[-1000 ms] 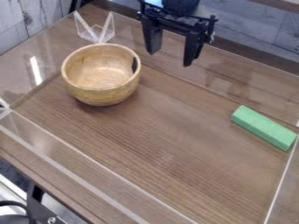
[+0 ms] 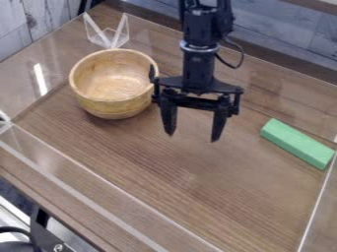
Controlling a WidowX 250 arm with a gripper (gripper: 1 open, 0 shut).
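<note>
My black gripper (image 2: pixel 195 116) hangs in the upper middle of the camera view, low over the wooden table, its fingers spread open with bare table between them. A round wooden bowl (image 2: pixel 112 103) sits just to its left, apparently empty. A green block (image 2: pixel 297 143) lies to the right, apart from the gripper.
The wooden table (image 2: pixel 184 192) is clear across the front and middle. A clear plastic stand (image 2: pixel 108 31) is at the back left near the grey wall. A black cable shows at the lower left corner.
My gripper has come down and toward the front from the back of the table, where it was beside and behind the bowl. The bowl and green block have not moved.
</note>
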